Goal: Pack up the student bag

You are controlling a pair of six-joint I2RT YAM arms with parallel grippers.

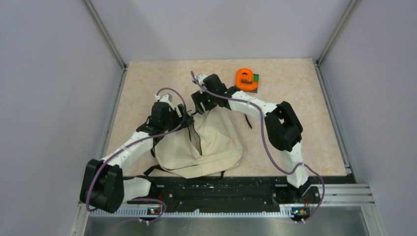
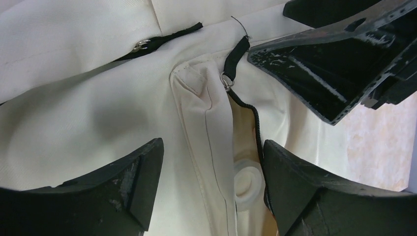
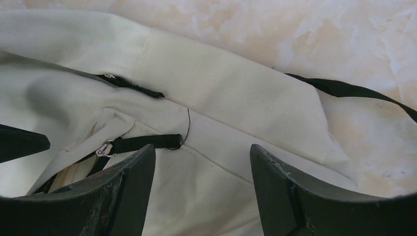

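Observation:
A cream fabric bag (image 1: 216, 147) lies on the table with its zipped opening parted. In the left wrist view a black zipper pull (image 2: 236, 54) hangs at the opening's end, and a white ring-shaped item (image 2: 248, 182) shows inside. My left gripper (image 1: 182, 115) stands open over the opening; its fingers straddle the folded flap in the left wrist view. My right gripper (image 1: 201, 102) is open over the bag's upper part, its fingers near the zipper pull (image 3: 147, 142) in the right wrist view.
An orange tool-like object (image 1: 241, 83) on a dark square lies at the back. The table (image 1: 295, 137) is clear on the right. Black straps extend from the bag's edges.

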